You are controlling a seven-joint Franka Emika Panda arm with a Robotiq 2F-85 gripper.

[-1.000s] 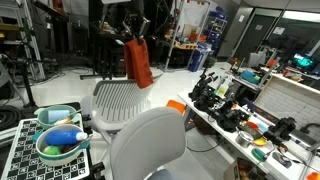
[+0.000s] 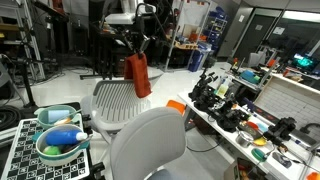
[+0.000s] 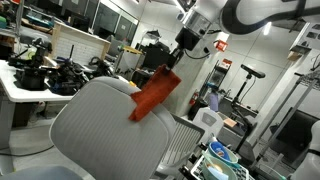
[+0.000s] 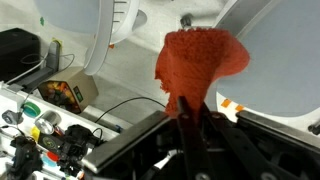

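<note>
A red cloth [image 2: 137, 76] hangs from my gripper [image 2: 138, 50], which is shut on its upper end. In the second exterior view the cloth [image 3: 155, 95] slants down and left from the gripper [image 3: 177, 60], overlapping the upper edge of a grey chair back [image 3: 105, 135]; whether they touch cannot be made out. The wrist view has the cloth [image 4: 198, 65] spread beyond the dark fingers, hiding part of what lies below it. A second pale chair [image 2: 118, 101] with a slatted back stands behind the cloth.
Bowls and a blue item fill a tub [image 2: 62, 140] at the left. Along the right, a long white table [image 2: 290, 100] is crowded with tools and dark gear. In the wrist view a cardboard box [image 4: 68, 92] lies near the table. Open floor shows between chairs and table.
Gripper and cloth have come down a little over the last second, and the cloth now hangs lower in front of the slatted chair. The chairs and tub have stayed put.
</note>
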